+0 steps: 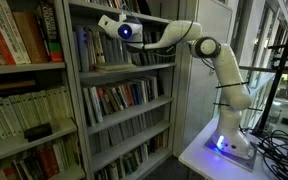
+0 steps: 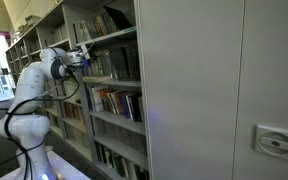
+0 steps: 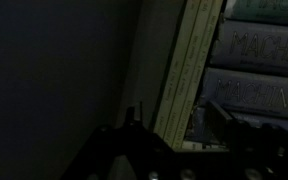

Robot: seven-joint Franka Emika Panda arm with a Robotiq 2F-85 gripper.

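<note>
My gripper is raised to an upper shelf, its two dark fingers [image 3: 217, 118] spread apart in the wrist view. Thin pale-spined books [image 3: 187, 72] stand upright ahead of the gap between them. Whether the fingers touch any book is too dark to tell. To the right of the pale books lie thick grey volumes [image 3: 259, 92] with printed spines. In the first exterior view the arm's wrist [image 1: 125, 30] is in front of the bookcase, near the upper row of books [image 1: 93, 48].
Tall bookcase uprights [image 1: 73, 75] and shelf boards [image 1: 124, 72] close in around the gripper. Lower shelves hold more books [image 1: 124, 95]. The arm's base [image 1: 233, 145] stands on a white table [image 1: 206, 160]; loose cables [image 1: 279, 150] lie to its right.
</note>
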